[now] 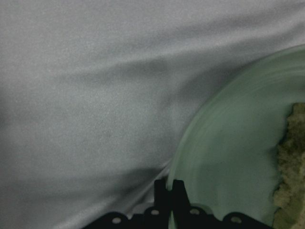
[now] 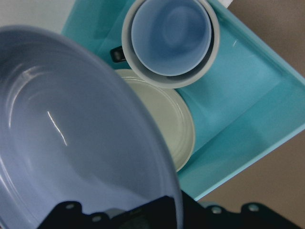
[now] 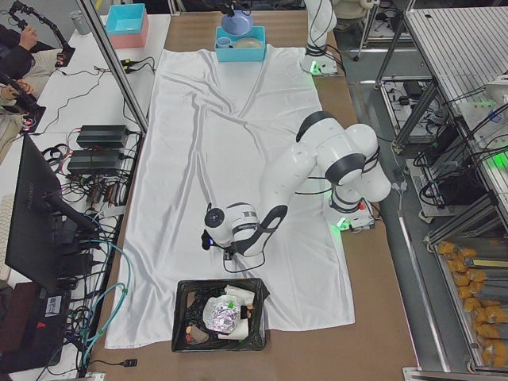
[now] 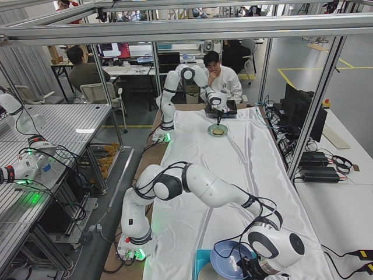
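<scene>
My left gripper is shut on the rim of a green plate (image 1: pixel 224 152), which rests on the white cloth with a brown, crumbly piece of food (image 1: pixel 290 162) on it. My right gripper is shut on the rim of a blue bowl (image 2: pixel 76 124), held at the teal bin (image 2: pixel 257 109). That bin also holds nested cups (image 2: pixel 171 36) and a cream plate (image 2: pixel 169 119); in the camera left view it sits at the far end of the table.
A black bin (image 3: pixel 200 341) with a foil-covered item stands at the near end in the camera left view. The middle of the cloth (image 4: pixel 210 157) is clear. A monitor and cables line one side; a person sits behind the far end in the camera right view.
</scene>
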